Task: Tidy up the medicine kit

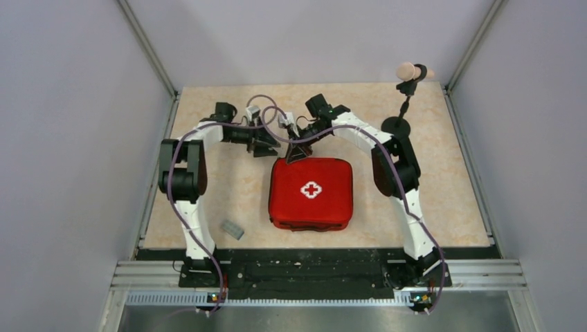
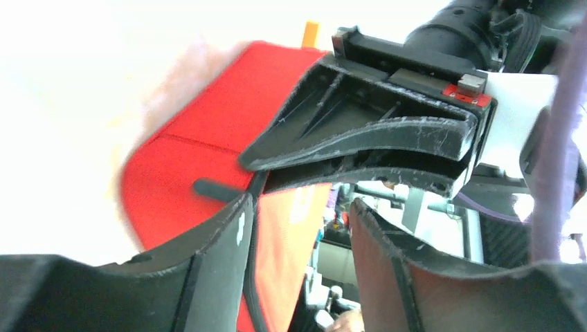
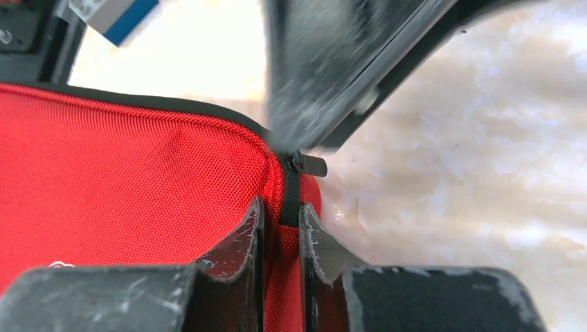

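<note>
A red medicine case (image 1: 311, 207) with a white cross lies closed on the table, in the middle of the top view. At its far left corner my right gripper has a fold of red fabric between its fingers, near the black zipper edge. A small black zipper pull (image 3: 315, 166) sticks out just beyond those fingers. My left gripper is open beside that corner, nothing between its fingertips. In the right wrist view a blurred dark finger (image 3: 346, 76) of the left gripper hangs over the zipper pull.
A small grey box (image 1: 232, 229) lies on the table at the front left. At the right stands a black stand (image 1: 396, 126) with a pale round head. Bare tabletop (image 1: 429, 200) is free to the right of the case.
</note>
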